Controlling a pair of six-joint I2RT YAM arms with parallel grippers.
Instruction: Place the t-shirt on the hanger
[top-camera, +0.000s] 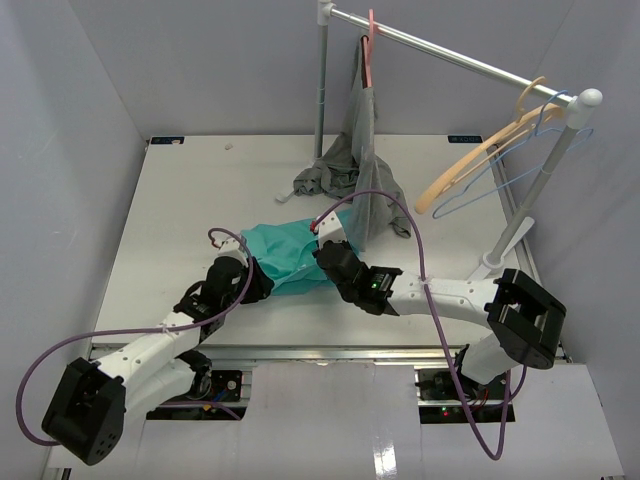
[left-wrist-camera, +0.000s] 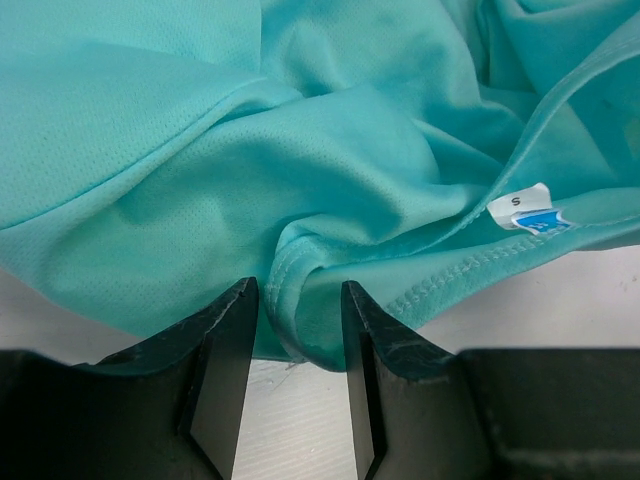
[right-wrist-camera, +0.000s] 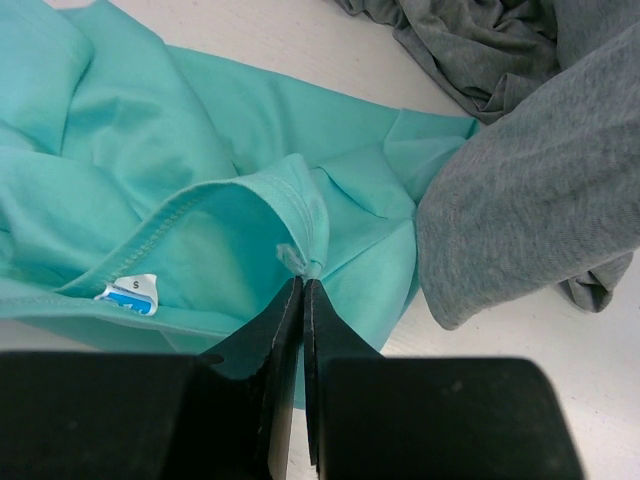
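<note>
The teal t-shirt (top-camera: 285, 250) lies crumpled on the white table, its collar band and label (left-wrist-camera: 525, 210) showing in the left wrist view. My left gripper is at the shirt's near-left part, fingers apart on either side of a fold of collar band, apparently open. My right gripper is shut on the collar edge of the shirt at its right part. A wooden hanger (top-camera: 445, 180) and blue wire hangers (top-camera: 475, 195) hang from the rail at right.
A grey garment (top-camera: 372, 190) on a pink hanger hangs from the rail (top-camera: 440, 53), its lower part bunched on the table beside the shirt. The rack's near post (top-camera: 535, 190) stands at right. Free table lies at upper left.
</note>
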